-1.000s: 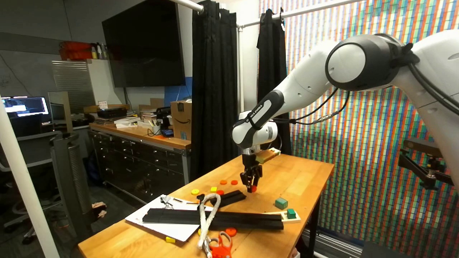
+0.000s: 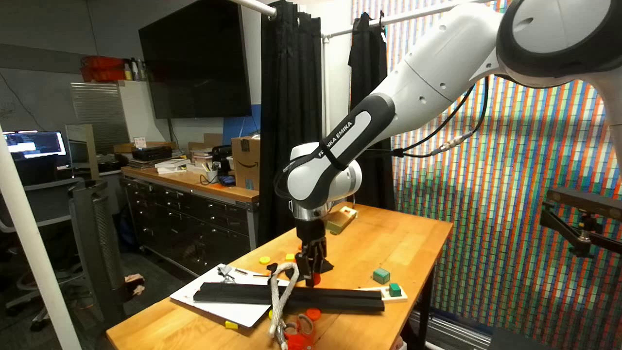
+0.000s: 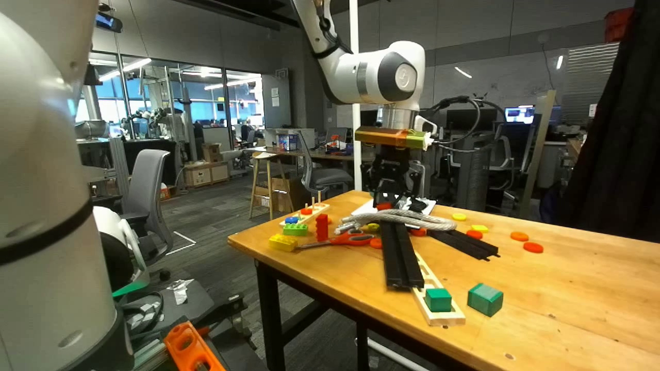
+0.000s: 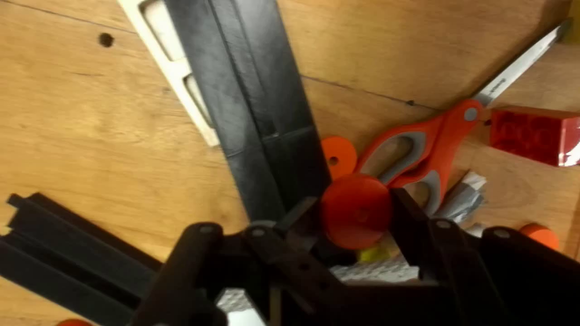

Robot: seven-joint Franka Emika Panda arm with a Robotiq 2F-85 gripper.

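Observation:
A round red disc [image 4: 356, 212] is pinched between the fingertips of my gripper, which is shut on it. In exterior view 1 the gripper [image 2: 313, 274] hangs just behind the long black rail [image 2: 344, 298], with the red disc [image 2: 316, 279] low between its fingers. From exterior view 2 the gripper [image 3: 390, 195] appears above the far part of the table, beyond the pale rope [image 3: 402, 216]. Below it in the wrist view lie the black rail [image 4: 255, 98], an orange disc [image 4: 338, 155] and orange-handled scissors [image 4: 435, 146].
A wooden peg rack [image 3: 322, 210] stands at the table's far left corner, with a red brick [image 3: 322, 228] nearby. Two green blocks, one loose, sit near the front. Loose discs and a shorter black rail [image 3: 464, 244] lie to the right. The front right tabletop is bare.
With the red disc in its grip, my gripper has moved left and toward the camera in exterior view 1, from the open tabletop to near the long rail. Objects on the table look unmoved.

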